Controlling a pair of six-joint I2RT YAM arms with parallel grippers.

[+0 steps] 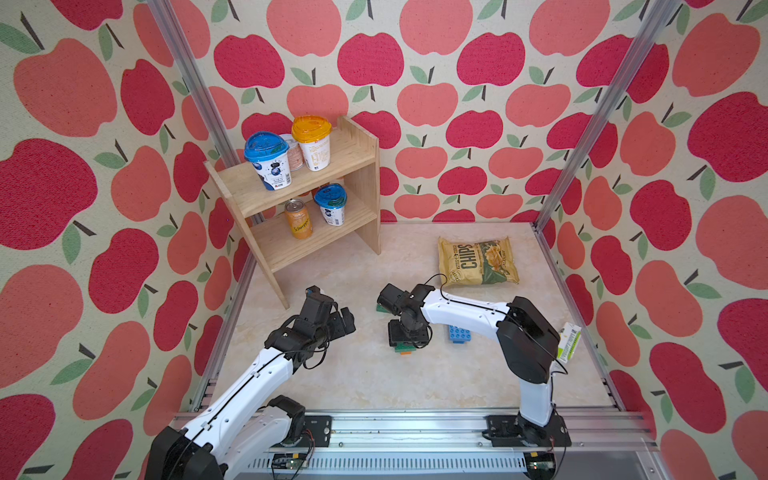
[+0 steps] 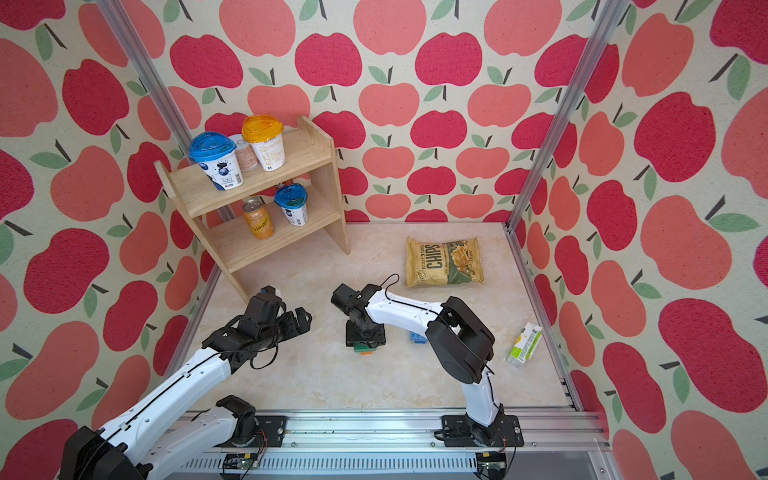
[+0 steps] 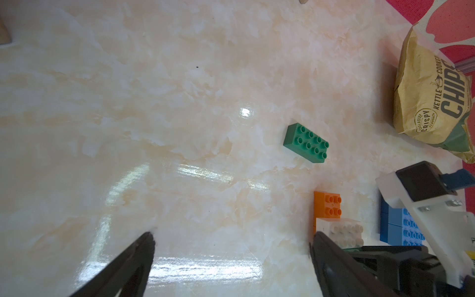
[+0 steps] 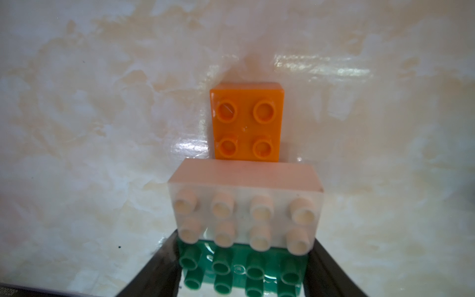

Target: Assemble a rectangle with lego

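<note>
My right gripper is shut on a green brick [image 4: 242, 269], whose studs show between its fingers in the right wrist view. Against that brick's far side lies a white brick [image 4: 245, 217], overlapping the near end of an orange brick [image 4: 247, 128] on the table. Whether the white one is pressed onto the orange cannot be told. A strip of orange [image 1: 405, 353] also shows under the green at the front in the top left view. Apart from these, a second green brick [image 3: 306, 142] lies loose. My left gripper hangs open and empty over bare table.
Blue bricks [image 1: 459, 333] sit right of the right gripper, partly behind its arm. A chip bag [image 1: 480, 261] lies at the back, a green-white carton [image 2: 525, 345] at far right. A wooden shelf [image 1: 320, 240] with tubs and a can stands back left. The table's left middle is clear.
</note>
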